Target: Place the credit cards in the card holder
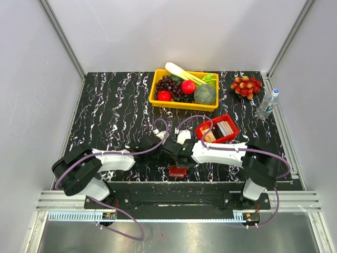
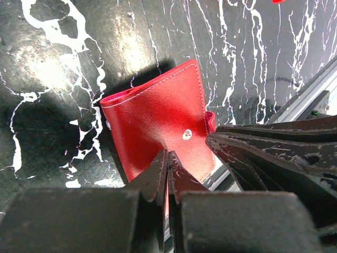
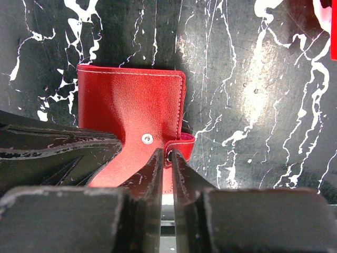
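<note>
The red leather card holder lies at the table's front edge, partly under my arms. Its flap with a silver snap shows in both wrist views. My left gripper is shut over the card holder, nothing visible between its fingers. At the holder's small strap are the tips of my right gripper, only a narrow gap between them; whether they grip the strap cannot be told. Several cards stand in a red box to the right.
A yellow basket of fruit and vegetables stands at the back. A bunch of red fruit and a water bottle are at the back right. The table's left rear is clear. Both arms are close together above the holder.
</note>
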